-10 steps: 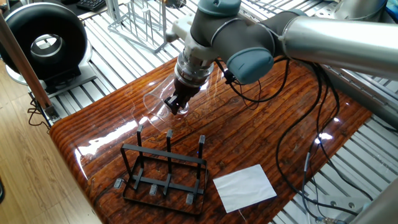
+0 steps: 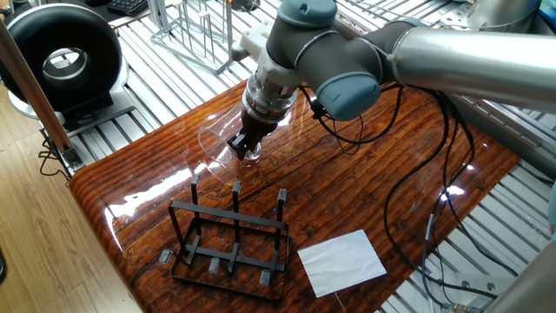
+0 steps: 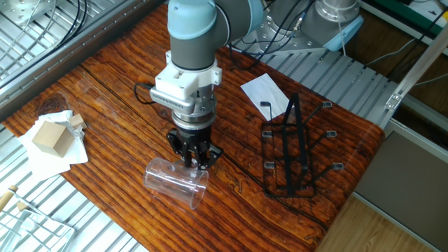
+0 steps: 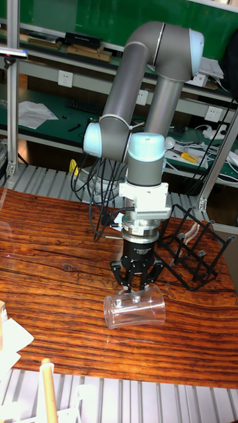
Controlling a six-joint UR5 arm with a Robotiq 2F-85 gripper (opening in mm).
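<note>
A clear cylindrical cup (image 3: pixel 168 183) lies on its side on the glossy wooden table. In exterior view 3 its transparent body (image 4: pixel 133 310) lies crosswise, just below the black gripper (image 4: pixel 135 287). The gripper points down and its fingertips reach the cup's upper side in exterior view 2, where the gripper (image 3: pixel 192 162) covers part of the wall near one end. Whether the fingers are open or closed on the cup wall is unclear from these angles. A black wire rack (image 2: pixel 230 248) with several upright prongs stands on the table, apart from the gripper.
White paper (image 2: pixel 341 263) lies flat beside the rack. A wooden block (image 3: pixel 53 138) and a smaller block (image 3: pixel 76 122) rest at the opposite table side, on or beside white paper. Cables (image 2: pixel 443 165) hang from the arm. Bare table lies between cup and rack.
</note>
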